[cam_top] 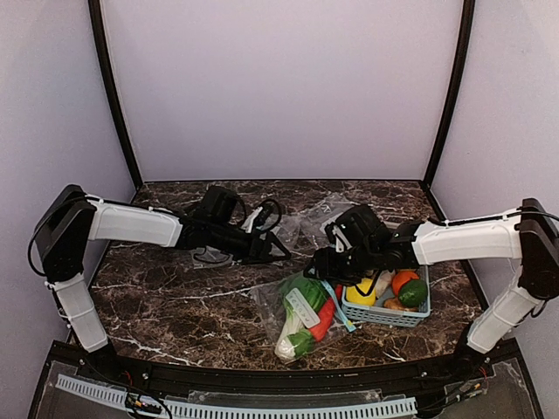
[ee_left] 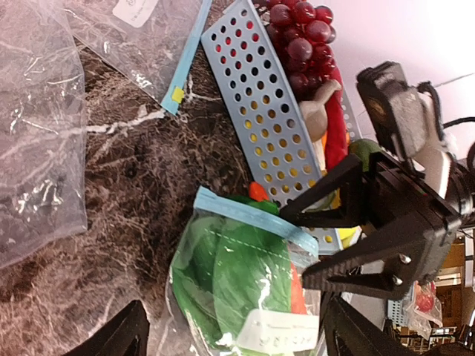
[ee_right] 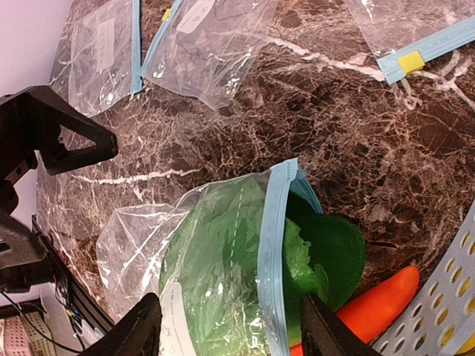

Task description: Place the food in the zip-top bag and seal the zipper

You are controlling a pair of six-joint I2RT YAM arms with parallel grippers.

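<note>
A clear zip bag (cam_top: 297,305) holding greens and a red vegetable lies at front centre, its blue zipper strip (ee_right: 273,252) along one end, and a red pepper (ee_right: 382,304) shows beside the greens. My left gripper (cam_top: 266,249) stands open above and left of the bag, nothing between its fingers. My right gripper (cam_top: 327,271) is over the bag's zipper end beside the basket, its fingers part open around the strip's area in the top view; whether they touch it is unclear.
A grey perforated basket (cam_top: 389,319) of produce, with grapes (ee_left: 304,41), stands at the right. Empty zip bags (ee_right: 204,52) lie at the back. The left front of the table is clear.
</note>
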